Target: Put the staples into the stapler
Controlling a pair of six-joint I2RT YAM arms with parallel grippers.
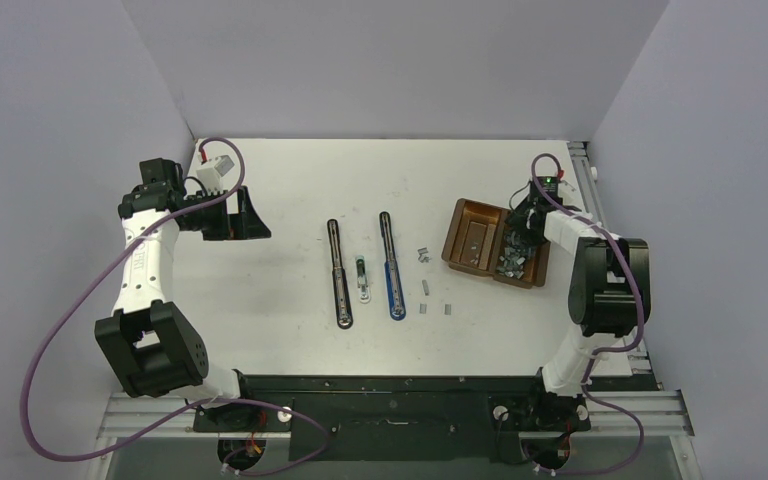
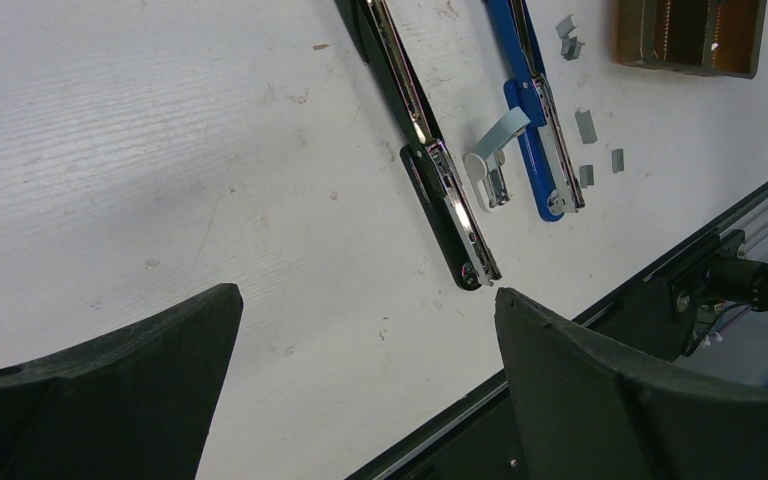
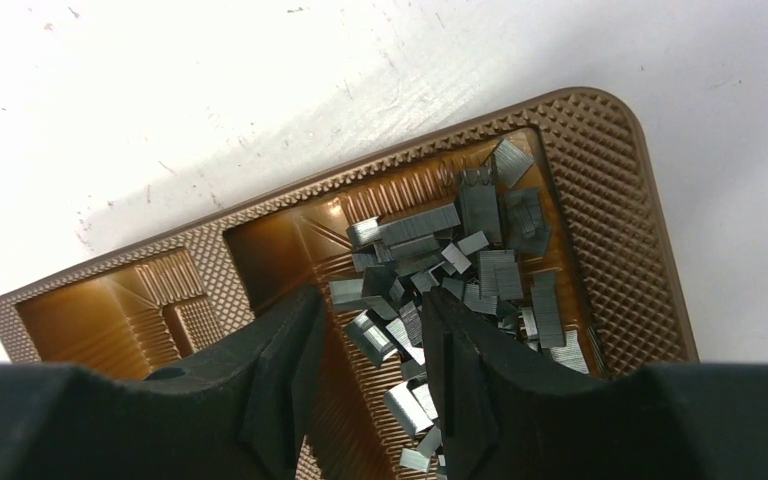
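Observation:
A black long stapler (image 1: 340,275), a small white stapler (image 1: 362,278) and a blue long stapler (image 1: 393,275) lie on the table's middle. Loose staple strips (image 1: 425,288) are beside the blue one. In the brown divided tray (image 3: 600,200), the right compartment holds a pile of staple strips (image 3: 495,270). My right gripper is over that pile, open, fingertips apart; whether they touch strips is unclear. My left gripper stands open above the bare table at left, nothing between its fingers.
The table (image 1: 280,180) is clear along the back and on the left. Walls border both sides and the back.

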